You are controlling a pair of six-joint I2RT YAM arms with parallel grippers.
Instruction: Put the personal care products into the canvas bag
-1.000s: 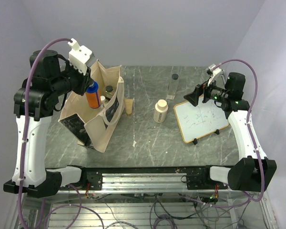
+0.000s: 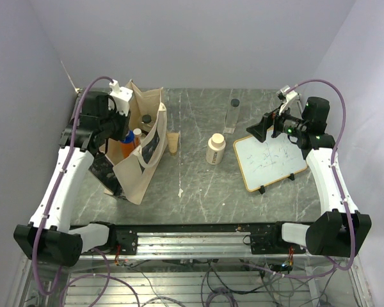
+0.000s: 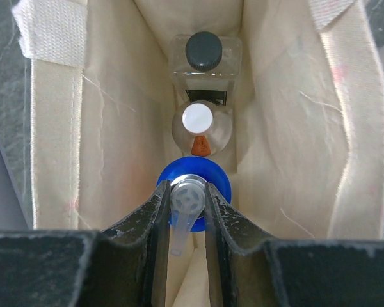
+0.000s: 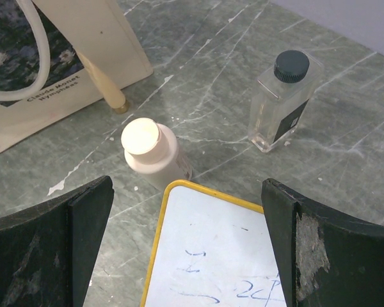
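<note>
My left gripper is down inside the canvas bag (image 2: 147, 176), shut on the cap of a blue-topped orange bottle (image 2: 128, 146). Beside that bottle in the bag stand a white-capped clear bottle (image 3: 197, 119) and a dark-capped clear bottle (image 3: 203, 51). Outside the bag are a white bottle (image 2: 215, 150), a clear rectangular bottle (image 4: 275, 109) with a black cap and a beige tube (image 4: 105, 86) against the bag's side. My right gripper (image 2: 265, 126) stands open above the whiteboard, holding nothing.
A whiteboard (image 2: 269, 160) with a yellow rim lies on the right of the grey marble table (image 2: 192, 198). The middle and front of the table are mostly clear.
My left gripper has moved down into the bag with the orange bottle, which now sits lower among the other bottles. The right arm has not moved.
</note>
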